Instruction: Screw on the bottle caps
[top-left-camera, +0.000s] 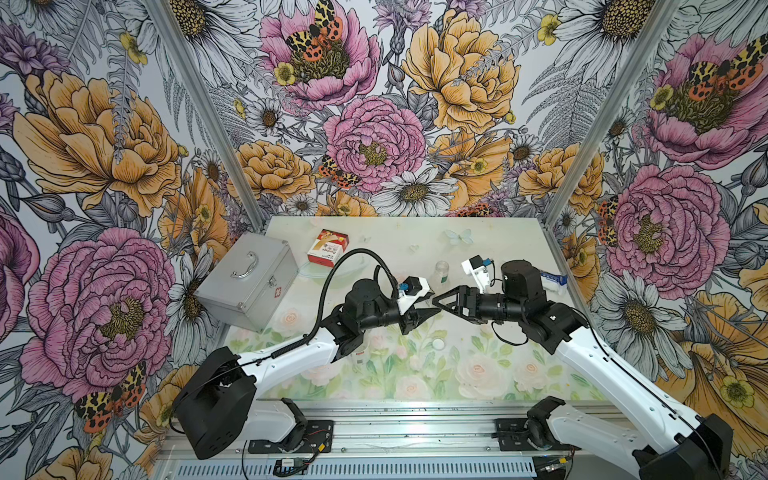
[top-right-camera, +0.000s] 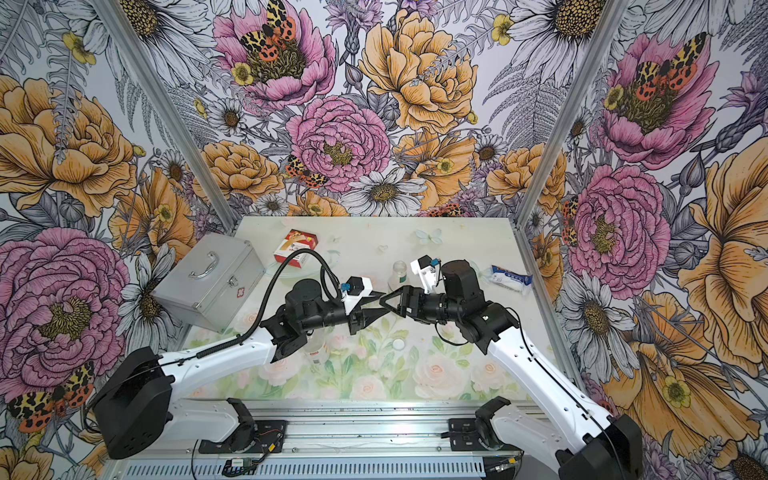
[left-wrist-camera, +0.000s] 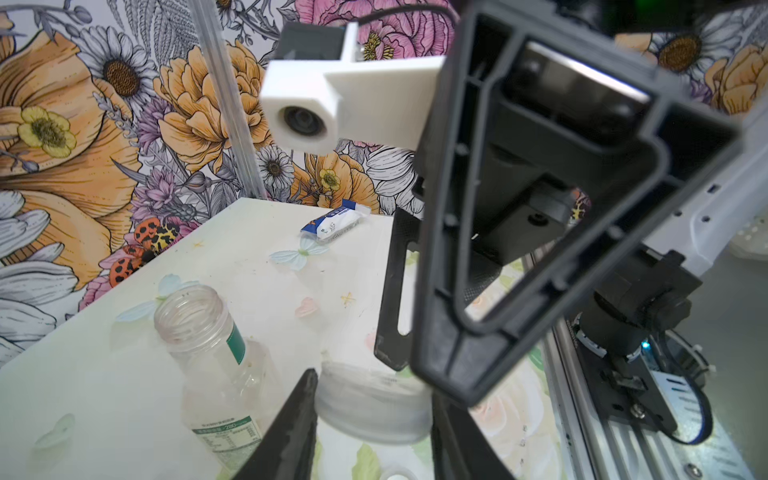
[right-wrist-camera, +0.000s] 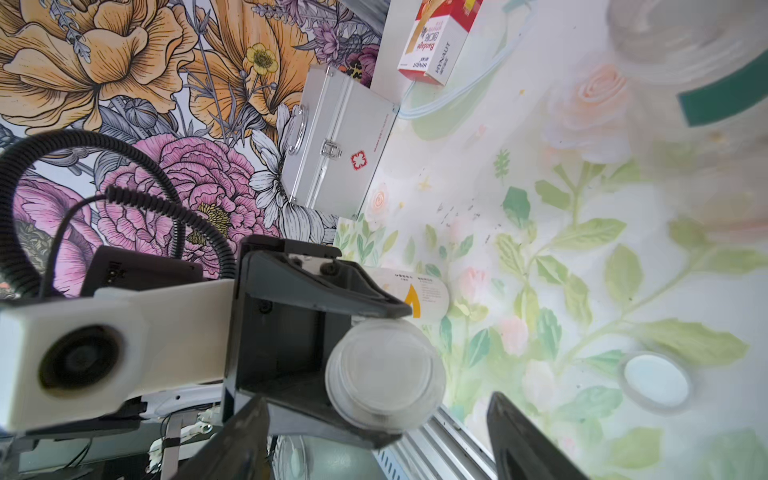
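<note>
My left gripper (top-left-camera: 420, 312) is shut on a translucent white cap (left-wrist-camera: 373, 401), seen between its fingers in the left wrist view and end-on (right-wrist-camera: 385, 373) in the right wrist view. My right gripper (top-right-camera: 392, 297) is open, its fingertips close to that cap. An uncapped clear bottle (left-wrist-camera: 214, 376) with a green label stands on the table just behind the grippers. Another round white cap (right-wrist-camera: 655, 379) lies on the table below them. A white cylindrical item (right-wrist-camera: 416, 292) lies behind my left gripper in the right wrist view, partly hidden.
A metal case (top-left-camera: 245, 280) sits at the table's left, with a red-and-white box (top-left-camera: 328, 248) on a pale round item behind it. A blue-and-white packet (top-right-camera: 509, 278) lies at the right. The back middle of the table is clear.
</note>
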